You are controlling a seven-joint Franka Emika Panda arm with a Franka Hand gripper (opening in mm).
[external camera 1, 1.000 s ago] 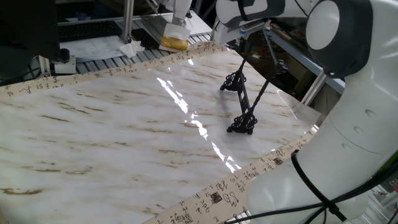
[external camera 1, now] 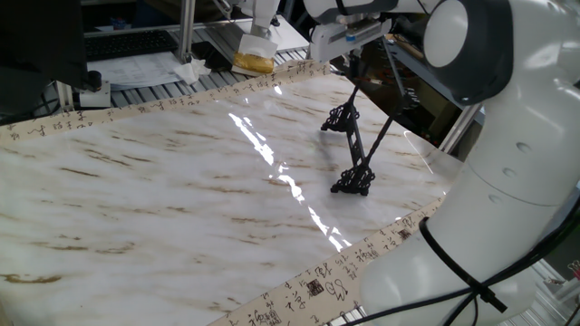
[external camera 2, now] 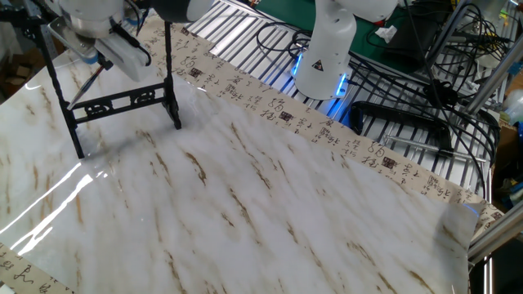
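A black rack with ornate feet (external camera 1: 352,179) stands upright on the marbled sheet, near the sheet's right side in exterior view 1. Its low crossbar (external camera 2: 135,100) and two posts show in exterior view 2 at the upper left. My gripper (external camera 2: 100,59) is at the rack's upper part, partly cut off by the top of exterior view 1. A thin stick-like object (external camera 2: 87,86) slants down below it, in front of the rack; whether it is held is unclear. The fingers are too small and hidden to tell how the fingers stand.
The marbled sheet (external camera 1: 163,199) is otherwise bare, with broad free room away from the rack. Lettered strips (external camera 2: 286,118) border it. My own arm's white base (external camera 2: 323,69) and cables stand beyond one edge; a yellow-ended object (external camera 1: 254,62) sits beyond another.
In exterior view 1 my arm's elbow has shifted left, and the hand has moved slightly. The rack stays where it was.
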